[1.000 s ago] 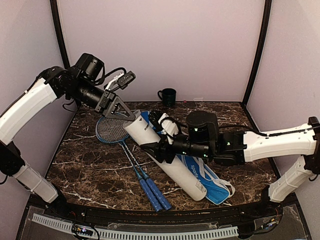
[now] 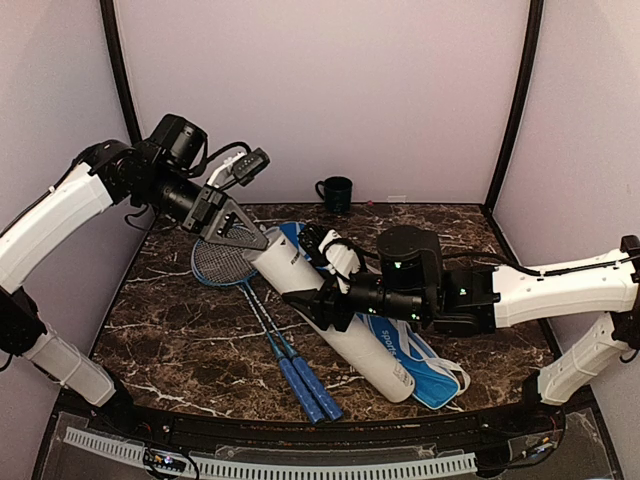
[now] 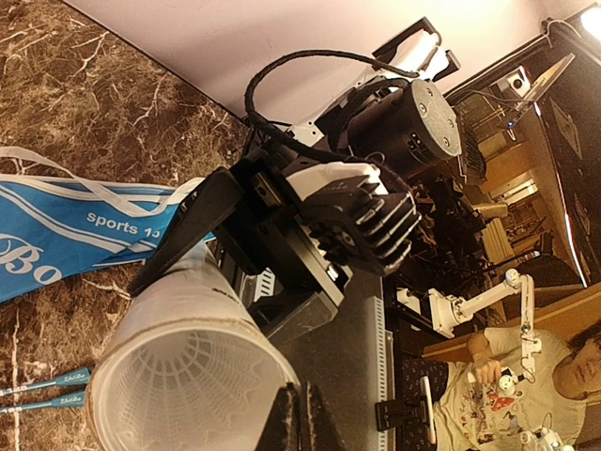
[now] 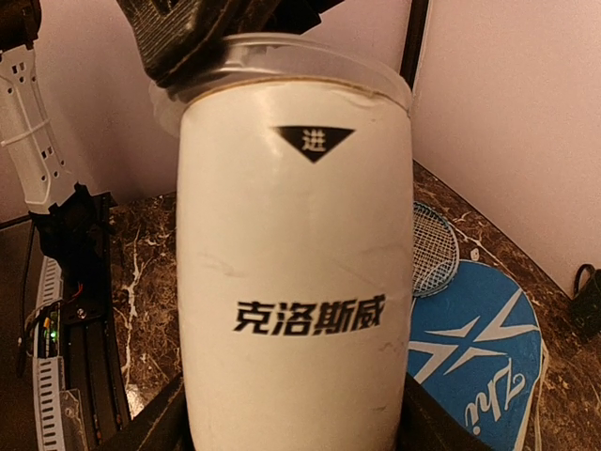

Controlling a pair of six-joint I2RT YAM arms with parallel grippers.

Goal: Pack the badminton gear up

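Observation:
A long white tube (image 2: 345, 340) leans over the table, its lower end near the front, with my right gripper (image 2: 322, 303) shut around its upper half. In the left wrist view the tube's mouth shows a net-like white shuttlecock skirt (image 3: 183, 376) inside. A translucent rim (image 4: 282, 42) stands out past the cardboard edge. My left gripper is shut with its tips at that rim; whether they pinch it is unclear. Two blue-handled rackets (image 2: 300, 375) lie on the table, heads at the back left. A blue bag (image 2: 425, 370) lies flat, partly behind the tube.
At the back wall stands a dark mug (image 2: 337, 194). The marbled table (image 2: 160, 340) is clear at the left and on the far right. In the left wrist view a person (image 3: 507, 376) sits beyond the table's edge.
My left gripper has moved slightly toward the front at the tube's mouth. The tube's upper end has dipped a little, and the right arm has shifted slightly right. Rackets and bag are still.

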